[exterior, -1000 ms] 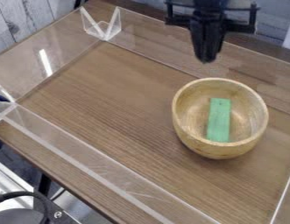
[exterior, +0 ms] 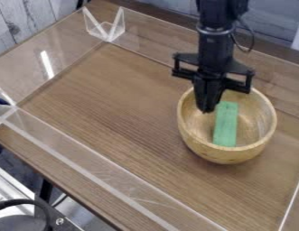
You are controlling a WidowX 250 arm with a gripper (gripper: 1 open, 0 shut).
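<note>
My gripper (exterior: 206, 97) hangs over the back left part of a tan bowl (exterior: 194, 135), its narrow dark tip low at the rim or just inside. Whether anything is between the fingers is hidden; it appears shut. A green oblong object (exterior: 227, 126) lies in the middle of the bowl, beside and in front of the tip.
The bowl stands on a brown wooden table (exterior: 103, 108) with open space to its left and front. A small clear object (exterior: 103, 22) is at the back left. Dark cables or a base (exterior: 25, 221) show at the bottom left corner.
The arm has come forward and down from the back of the table to the bowl. The bowl and green object appear unmoved.
</note>
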